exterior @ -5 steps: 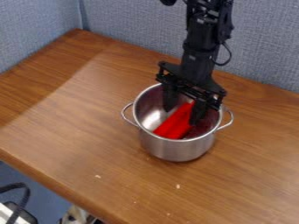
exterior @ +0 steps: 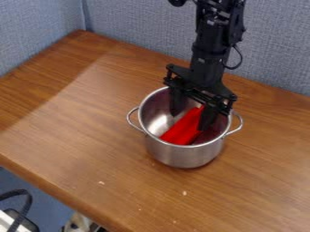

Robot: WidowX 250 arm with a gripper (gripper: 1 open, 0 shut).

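A steel pot (exterior: 182,154) with two loop handles stands on the wooden table, with a red elongated object (exterior: 180,130) lying inside it. My black gripper (exterior: 194,106) reaches down from above into the pot's rear, over or at the red object's upper end. Its fingers are dark and partly hidden, so whether they hold the object cannot be told.
The wooden table (exterior: 79,109) is clear to the left, front and right of the pot. Grey padded walls close off the back and left. Black cables (exterior: 17,207) lie at the lower left corner.
My gripper and wrist have shifted slightly at the pot's rear. The red object shows with a slightly different outline; the pot stays in place.
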